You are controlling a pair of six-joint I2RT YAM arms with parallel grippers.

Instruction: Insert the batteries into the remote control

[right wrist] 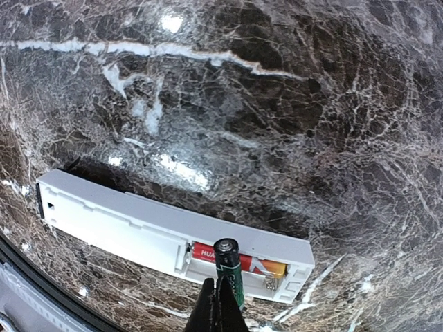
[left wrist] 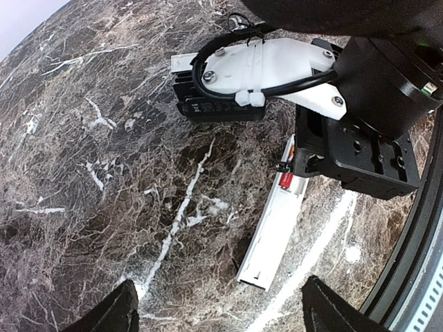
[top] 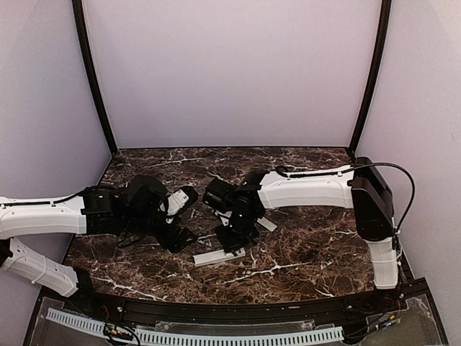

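Note:
The white remote (top: 209, 259) (left wrist: 270, 235) (right wrist: 111, 214) lies open near the table's front. A red-orange battery (right wrist: 208, 252) sits in its compartment. A dark green battery (right wrist: 228, 270) stands on end over that compartment, tilted across the red one, at the tips of my right gripper, which is shut; whether it touches the battery I cannot tell. My left gripper (top: 178, 234) is apart from the remote, to its upper left in the top view, fingers spread open.
A small light piece (top: 266, 223) lies behind the remote, partly under the right arm. The right arm spans the middle of the table (top: 310, 259); the front right and back are clear.

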